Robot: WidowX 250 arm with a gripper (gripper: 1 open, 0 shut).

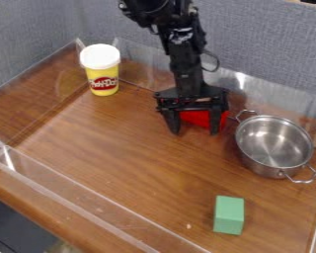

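My black gripper [193, 117] hangs at the back middle of the wooden floor, open, low over a red object [204, 118] that it partly covers. Whether its fingers touch that object I cannot tell. A steel pot [275, 148] with two handles stands just right of it. A green block [229, 214] stands at the front right, and a yellow Play-Doh tub [100, 69] with a white lid is at the back left.
Clear plastic walls [121, 212] edge the wooden surface [115, 148], with grey padded panels behind. The centre and left of the floor are otherwise clear.
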